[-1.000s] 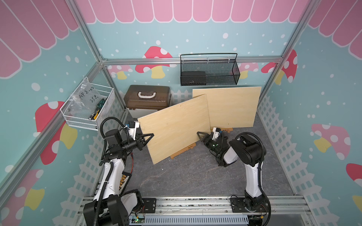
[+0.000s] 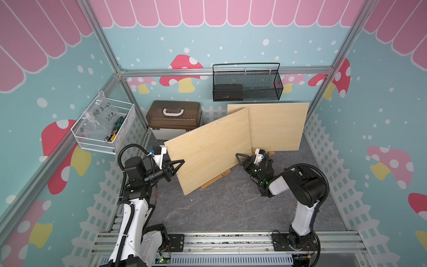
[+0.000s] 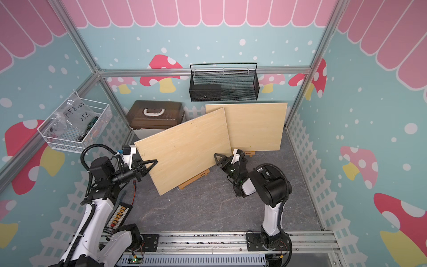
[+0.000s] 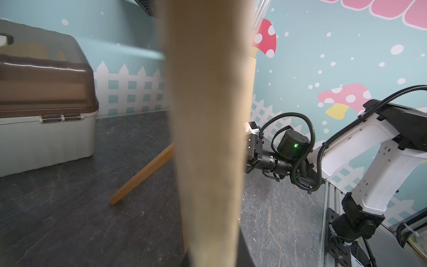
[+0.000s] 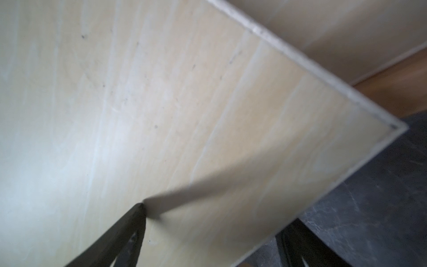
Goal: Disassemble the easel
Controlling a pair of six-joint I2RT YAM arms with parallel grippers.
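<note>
A large plywood board (image 2: 209,146) leans at an angle, a wooden strip (image 2: 214,179) low beside its bottom edge. My left gripper (image 2: 178,163) is at its left edge, which fills the middle of the left wrist view; whether it grips is hidden there. My right gripper is at the board's lower right corner, fingers apart, one finger (image 5: 129,231) against or very near the face, the other at the bottom edge. A second board (image 3: 255,124) stands upright behind, with wood pieces at its foot.
A brown-lidded toolbox (image 2: 173,118) stands at back left. A black wire basket (image 2: 249,89) and a white basket (image 2: 100,129) hang on the walls. Bare floor (image 2: 213,209) lies in front.
The front board has shifted slightly right, along with both grippers. The right arm's elbow has swung rightward and the left arm has shifted a little.
</note>
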